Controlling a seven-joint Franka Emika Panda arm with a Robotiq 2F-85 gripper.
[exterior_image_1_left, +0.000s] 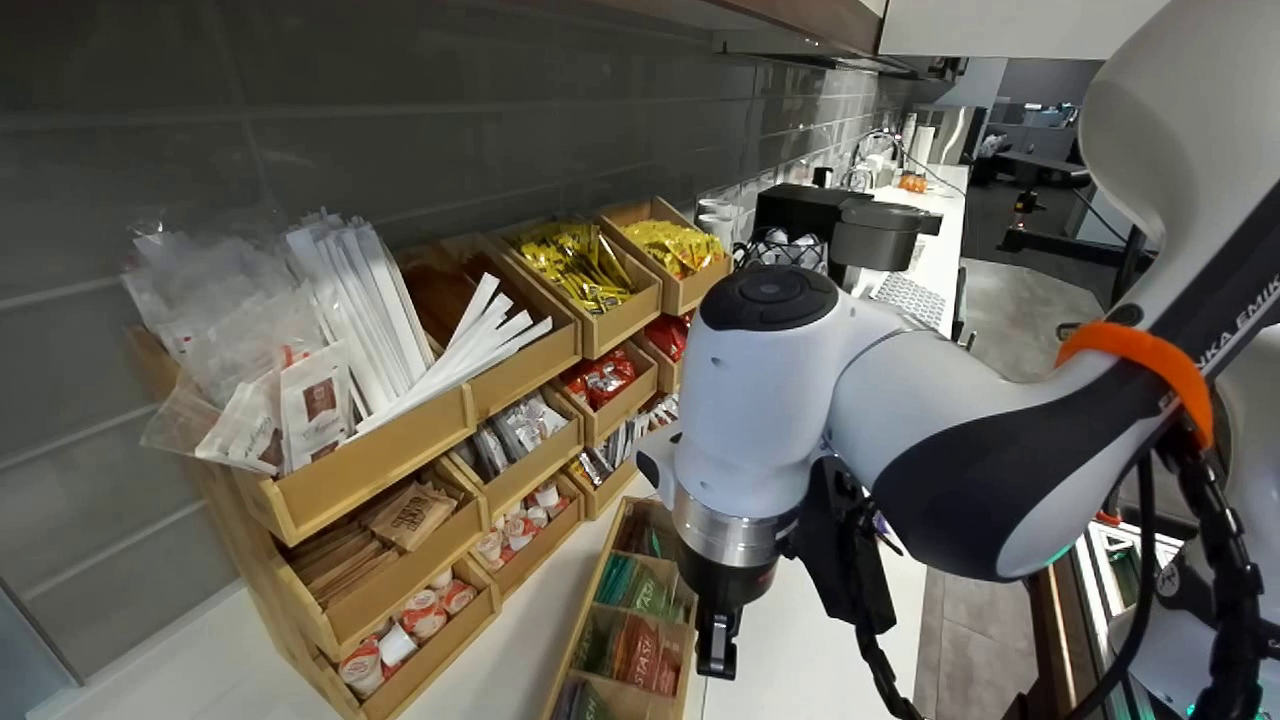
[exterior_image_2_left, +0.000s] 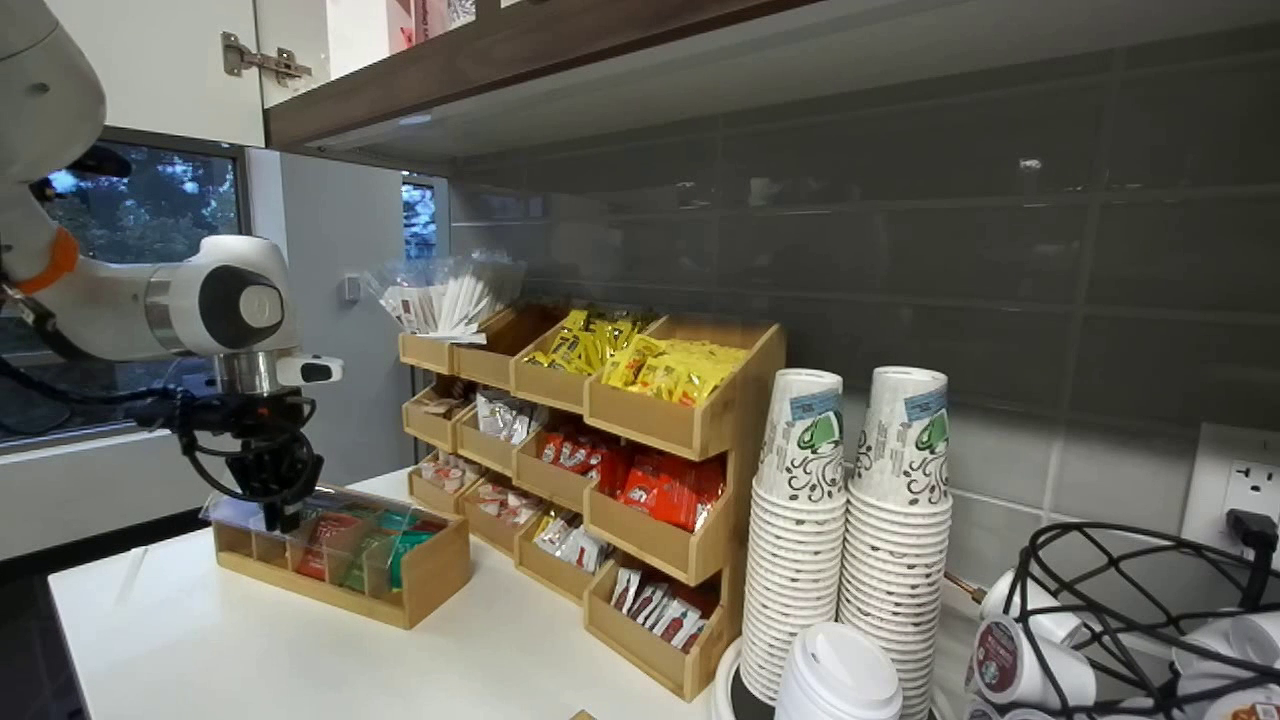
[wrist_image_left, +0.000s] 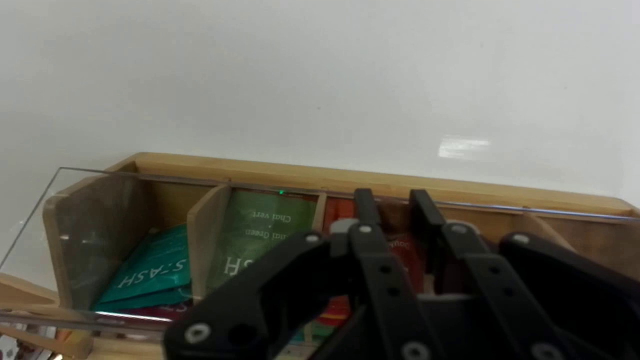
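Observation:
A wooden tea box (wrist_image_left: 372, 174) with dividers, covered by a clear lid, lies on the white counter. Green (wrist_image_left: 264, 225) and teal (wrist_image_left: 156, 273) tea packets show in its compartments. My gripper reaches down over the box, its two fingers set close together with a narrow gap. Red packets appear behind and beside them. The gripper is shut on part of the tea box, but which part lies between the fingertips is hidden. In exterior view 2 the gripper (exterior_image_2_left: 284, 518) stands at the box's far part; in exterior view 1 it is at the side away from the wall.
A tiered wooden rack (exterior_image_1_left: 438, 420) of condiments and sticks stands against the wall, beside the box. Paper cup stacks (exterior_image_2_left: 794, 540) and a wire pod basket (exterior_image_2_left: 1080, 540) are to the right in exterior view 2. Bare counter (wrist_image_left: 300, 84) lies on the box's other side.

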